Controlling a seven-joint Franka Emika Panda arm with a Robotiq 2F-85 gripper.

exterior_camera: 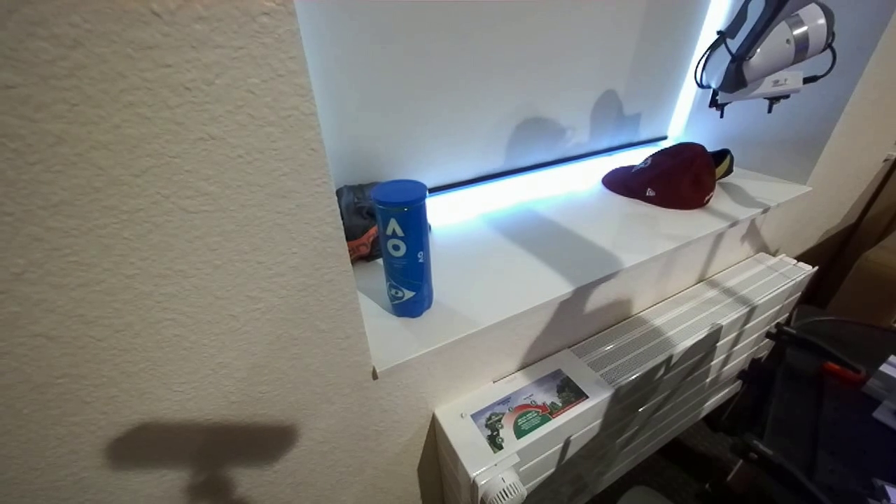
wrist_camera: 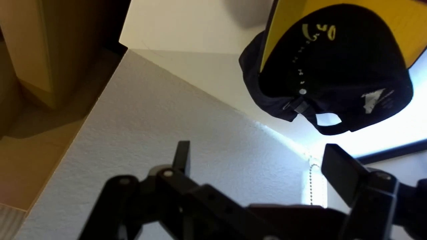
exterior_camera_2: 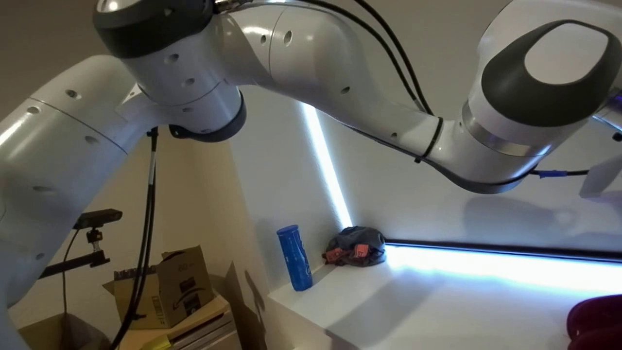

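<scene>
A dark red cap (exterior_camera: 672, 178) lies at the right end of the white windowsill, its brim to the left. In the wrist view a second cap (wrist_camera: 332, 76) looks nearly black, with a yellow under-brim and a back strap with an opening. My gripper (exterior_camera: 745, 109) hangs above and slightly right of the caps, clear of them. Its fingers (wrist_camera: 182, 156) are spread wide, with only wall and sill seen beyond the empty gap. A blue tennis-ball can (exterior_camera: 404, 252) stands upright at the sill's left end. Behind it lies a dark grey and orange bundle (exterior_camera_2: 356, 246).
The middle of the sill (exterior_camera: 537, 248) is clear. Below it runs a white radiator (exterior_camera: 663, 336). The side wall (wrist_camera: 160, 112) borders the sill near the gripper, and a bright strip lights the blind's lower edge. Cardboard boxes (exterior_camera_2: 186, 286) stand off to the left in exterior view 2.
</scene>
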